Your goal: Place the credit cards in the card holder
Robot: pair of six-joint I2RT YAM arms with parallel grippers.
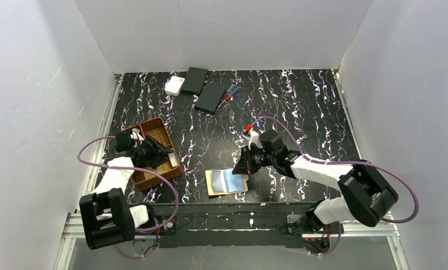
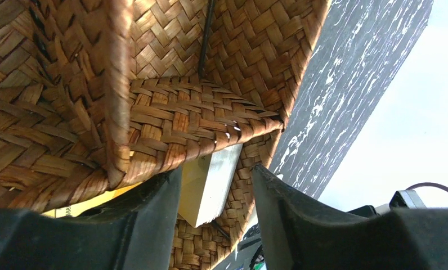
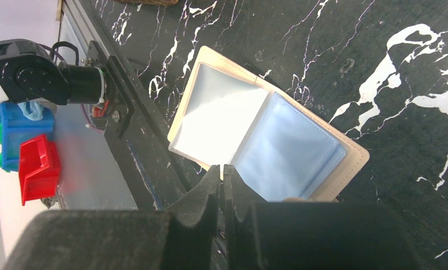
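In the left wrist view my left gripper is open in a compartment of the brown woven basket [image 2: 292,73]. A pale, thick-edged block [image 2: 220,183] with a yellowish face lies between its fingertips, with visible space to the right finger. Partly hidden behind the left finger is a yellow card [image 2: 92,201] with small print. The card holder [image 3: 289,147], beige with light blue and clear sleeves, lies spread open on the table. My right gripper is shut at its edge, nothing visible between the fingertips; contact cannot be told.
Two black boxes [image 1: 210,98], a small white box [image 1: 174,85] and a blue-and-red tool [image 1: 231,94] lie at the back. Woven dividers [image 2: 199,126] rise close to the left gripper. Marble table between basket and holder is free.
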